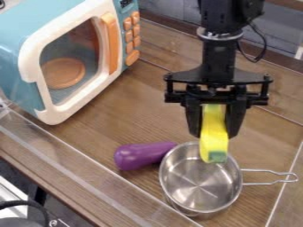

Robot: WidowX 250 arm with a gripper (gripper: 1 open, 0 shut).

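Note:
My black gripper (214,113) hangs over the right half of the counter, shut on a yellow block (214,135) with a green bottom end. The block is held upright above the back rim of a small steel pot (192,181), whose wire handle points right. A purple eggplant (140,155) lies just left of the pot.
A toy microwave (48,71), blue and white with orange buttons, stands at upper left. The wooden counter (124,120) is bare between it and the eggplant. The counter's front edge runs along the lower left.

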